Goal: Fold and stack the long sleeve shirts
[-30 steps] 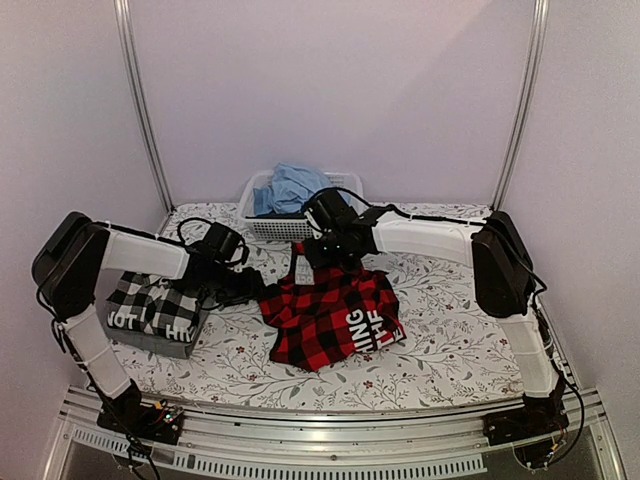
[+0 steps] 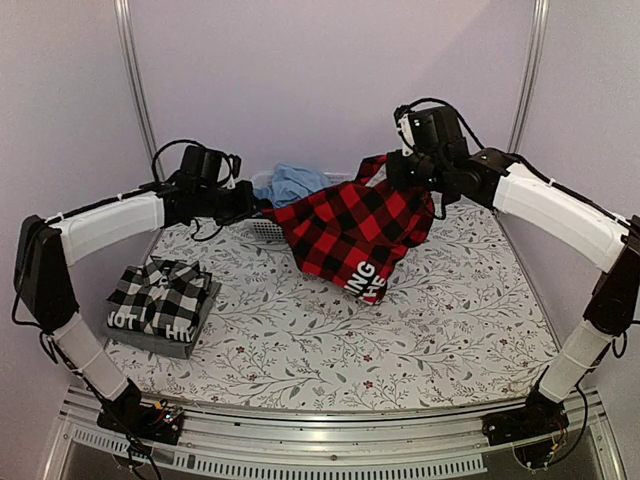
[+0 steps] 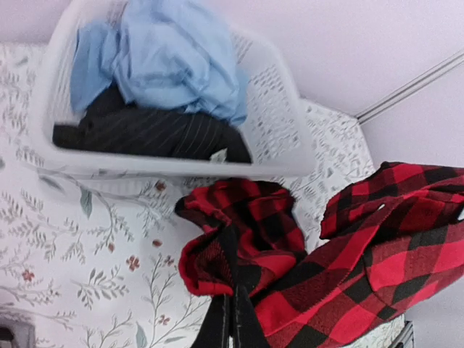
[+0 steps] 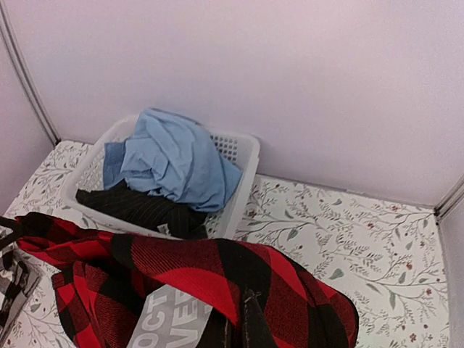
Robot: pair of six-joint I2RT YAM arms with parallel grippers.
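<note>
A red and black checked shirt (image 2: 350, 230) with white lettering hangs stretched between my grippers above the middle of the table. My left gripper (image 2: 255, 205) is shut on one end of it, low centre in the left wrist view. My right gripper (image 2: 405, 170) is higher, at the right, shut on the other end; in the right wrist view the cloth (image 4: 196, 268) crosses its fingertips. At the left of the table lies a folded stack (image 2: 155, 310) with a black and white checked shirt on top and grey cloth beneath.
A white basket (image 4: 246, 167) at the back holds light blue cloth (image 4: 174, 159) and dark cloth (image 4: 138, 206), behind the hanging shirt. The table (image 2: 450, 340) is clear at the front and right.
Both arms have risen from low over the table, the right moving right and the left toward the back. The red checked shirt has been lifted from lying on the table and stretched between them.
</note>
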